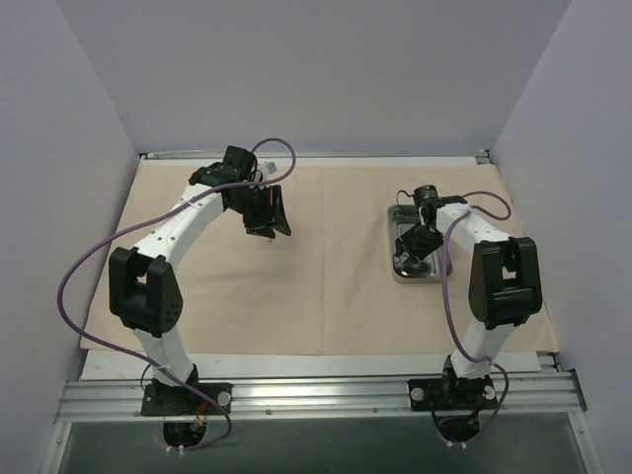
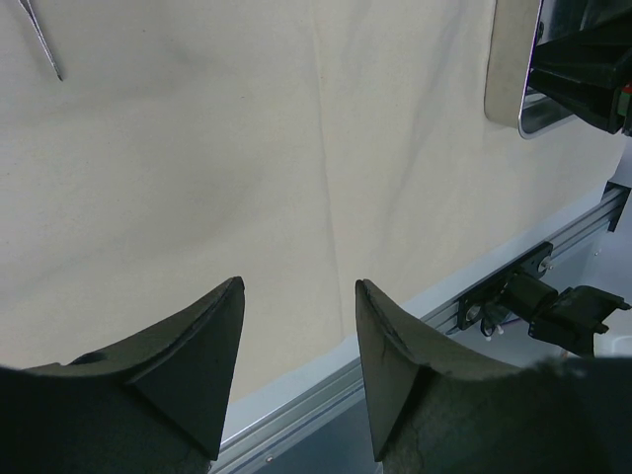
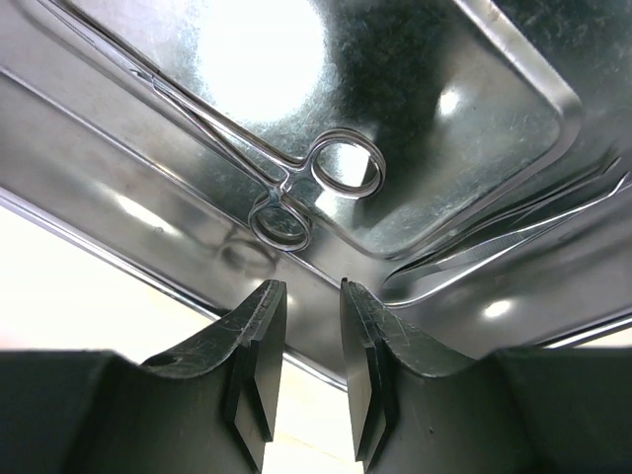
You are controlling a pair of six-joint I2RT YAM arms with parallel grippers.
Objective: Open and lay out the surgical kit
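Observation:
The steel kit tray (image 1: 420, 276) lies open on the cloth at the right. My right gripper is open just over it. In the right wrist view, one ring-handled scissor-like instrument (image 3: 279, 170) and slim tweezers (image 3: 464, 254) lie in the tray, above the open fingers, with nothing held. My left gripper stands open over the left part of the cloth, nothing between its fingers. A thin metal instrument (image 2: 44, 41) lies on the cloth near it, mostly out of frame in the left wrist view.
The cream cloth (image 1: 346, 316) covers the table and is mostly bare in its middle and front. Walls stand at the back and both sides. A metal rail runs along the front edge.

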